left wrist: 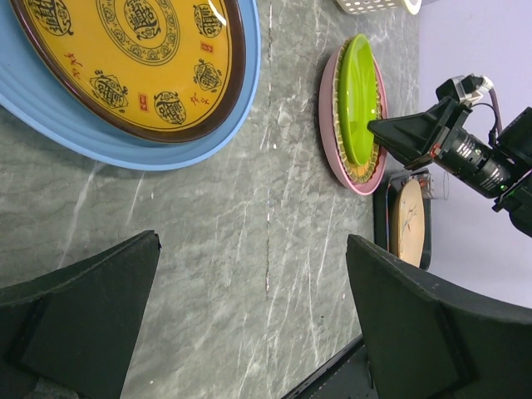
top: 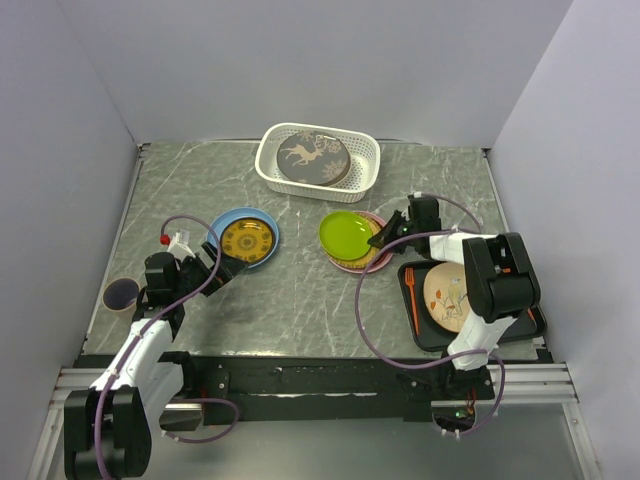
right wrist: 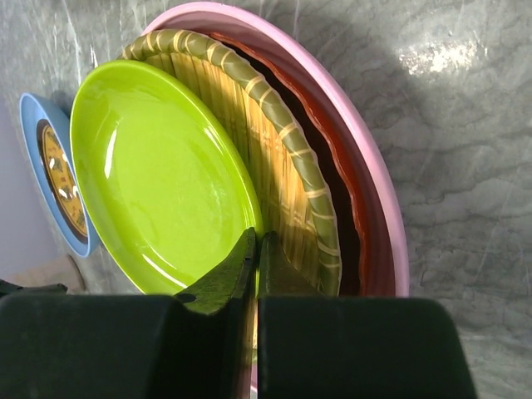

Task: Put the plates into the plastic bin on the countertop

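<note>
In the right wrist view my right gripper is shut on the near rim of the green plate (right wrist: 158,166). Under that plate lies a woven plate (right wrist: 274,158), stacked inside a pink plate (right wrist: 386,216) with a dark red-brown rim between. My left gripper is open, with bare countertop between its fingers. Just beyond it a yellow patterned plate (left wrist: 158,79) rests in a blue plate (left wrist: 187,154). At the back of the counter stands the white plastic bin (top: 365,170), a dark plate with a deer pattern (top: 314,158) inside it.
A black tray (top: 430,335) at the right holds an orange fork (top: 411,295) and a floral plate (top: 448,297). A dark cup (top: 121,294) sits by the left edge. The front middle of the countertop (top: 285,310) is free.
</note>
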